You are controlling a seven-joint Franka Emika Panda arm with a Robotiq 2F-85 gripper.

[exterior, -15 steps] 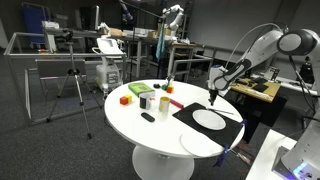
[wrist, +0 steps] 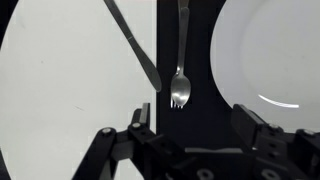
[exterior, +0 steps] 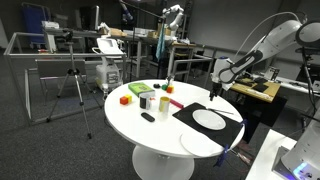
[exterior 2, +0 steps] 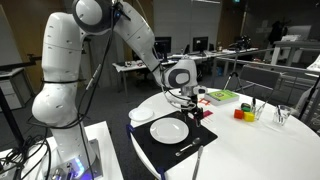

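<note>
My gripper is open, its two fingers apart with nothing between them. Just ahead of the gap, a metal spork [wrist: 181, 85] lies on the black mat [wrist: 203, 60], tines pointing toward the gripper. To its left a metal knife [wrist: 137, 48] rests across the white table, beyond the mat's edge. A white plate [wrist: 262, 55] is at the right. From the second exterior view, the gripper [exterior 2: 195, 118] hangs above the mat's far side, behind the plate [exterior 2: 169, 131], while the spork [exterior 2: 187, 150] and knife [exterior 2: 197, 163] lie nearer the camera.
Coloured blocks [exterior: 125, 100], mugs [exterior: 164, 104] and a green book [exterior: 139, 87] stand across the table from the mat. A dark object [exterior: 147, 117] lies near the table's edge. Another white plate [exterior 2: 143, 112] sits beside the mat.
The arm's upper links have swung to the right and stretch farther that way than before. Tableware and blocks look unmoved.
</note>
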